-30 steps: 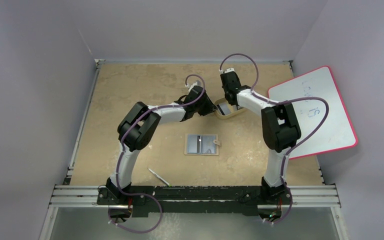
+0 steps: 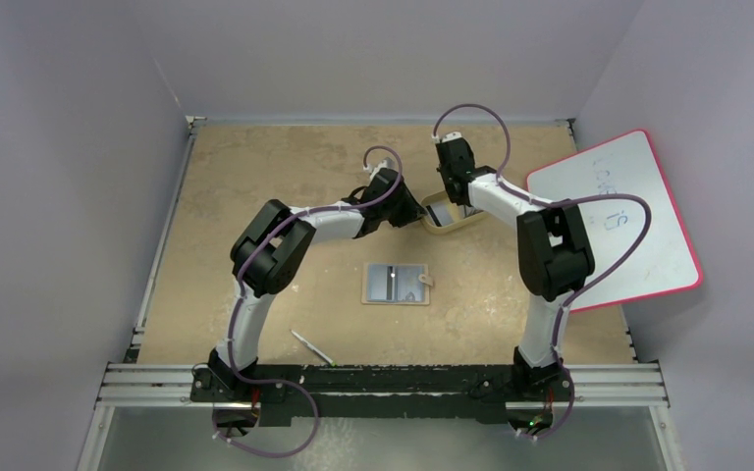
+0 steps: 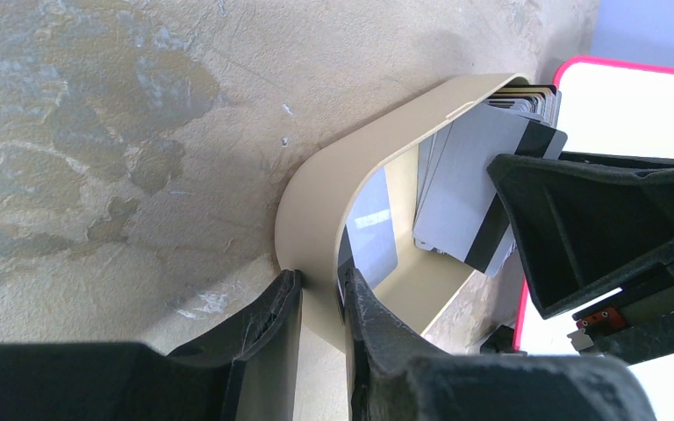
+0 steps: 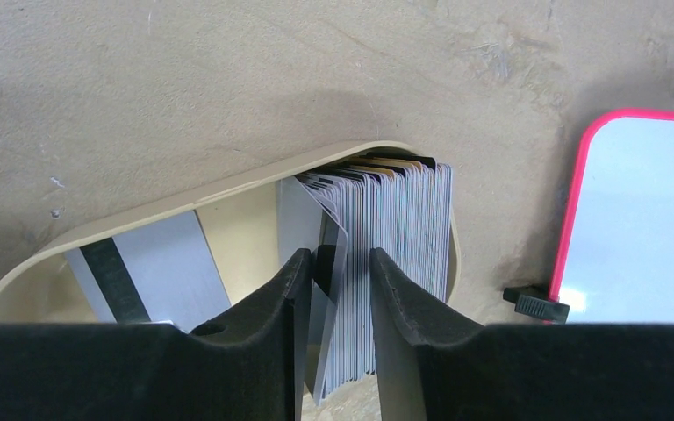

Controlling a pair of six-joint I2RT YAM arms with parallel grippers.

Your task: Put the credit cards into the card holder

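The beige card holder (image 3: 316,206) holds a dense stack of cards (image 4: 408,228) at its right end and a loose card (image 4: 171,267) at its left. My left gripper is shut on the holder's near end wall. My right gripper is in the holder at the stack's left face, its fingers part open around the leaning front cards (image 3: 469,184); whether it grips them I cannot tell.
A whiteboard (image 2: 614,221) lies to the right. A flat tray with cards (image 2: 395,299) sits toward the front, with a pen (image 2: 311,346) below it. The table's left side is clear.
My right arm has shifted very slightly to the right. My left arm has stayed in place.
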